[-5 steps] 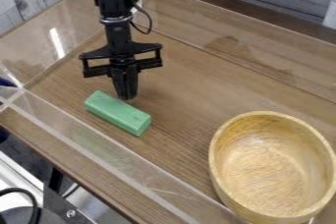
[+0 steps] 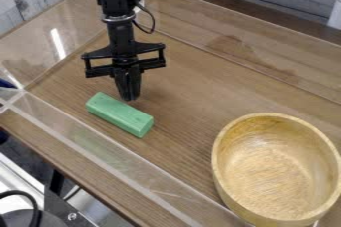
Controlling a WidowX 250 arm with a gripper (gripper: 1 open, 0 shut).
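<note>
My black gripper (image 2: 126,84) points down over the wooden table, just behind a green rectangular block (image 2: 120,114). It is shut, and nothing shows between its fingers. The block lies flat, set at an angle. A large tan bowl (image 2: 273,199) stands at the lower right.
The wooden table (image 2: 233,62) is clear across the middle and back right. A clear plastic edge runs along the left side, and dark cables lie at the lower left corner.
The gripper and arm have stayed almost still over the last second. The block and bowl look unmoved.
</note>
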